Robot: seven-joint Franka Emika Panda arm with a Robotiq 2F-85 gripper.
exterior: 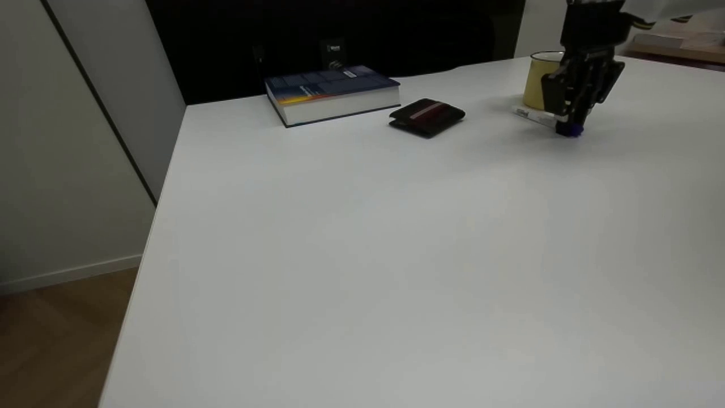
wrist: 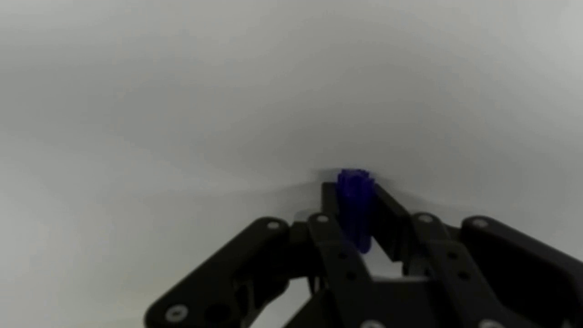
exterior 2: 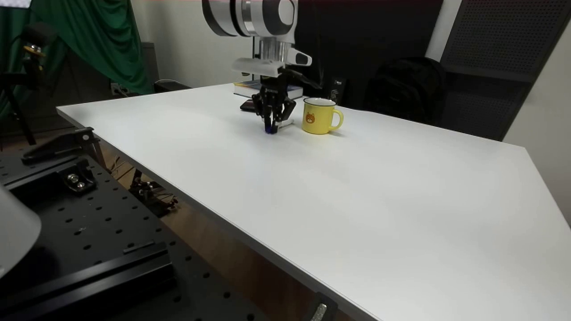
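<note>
A white marker (exterior: 534, 115) with a purple-blue cap lies on the white table, close beside the yellow mug (exterior: 538, 78). My gripper is shut on its capped end. The cap (wrist: 356, 210) shows clearly between the two fingers in the wrist view, its tip poking out past them. In exterior view 2 the white barrel (exterior 2: 286, 123) reaches from the gripper (exterior 2: 271, 127) toward the mug (exterior 2: 318, 117), which stands upright with its handle to the right. The fingertips are down near the tabletop.
A dark wallet (exterior: 428, 117) with a reddish stripe and a thick blue book (exterior: 333, 92) lie toward the back edge. The front and middle of the table (exterior: 408, 272) are bare. A black perforated platform (exterior 2: 123, 240) stands beside the table.
</note>
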